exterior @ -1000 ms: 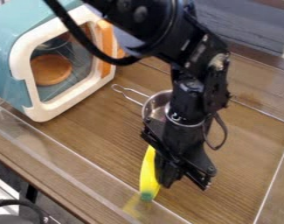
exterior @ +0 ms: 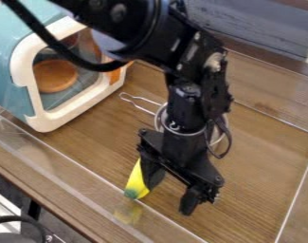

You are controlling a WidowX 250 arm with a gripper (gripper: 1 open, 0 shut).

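My black gripper point(exterior: 169, 185) hangs low over the wooden counter, open, its fingers apart. A yellow object with a greenish end point(exterior: 135, 188) lies just left of it, partly hidden behind the nearer finger; whether they touch I cannot tell. Behind my arm a metal strainer with a wire handle point(exterior: 141, 102) is mostly covered.
A teal and white toy oven point(exterior: 40, 114) with an orange disc inside stands at the back left. A clear strip edges the counter point(exterior: 258, 190) at the front. The wood to the right is bare.
The gripper has moved left over the last second. The yellow object has shifted left too, and more of it is now hidden.
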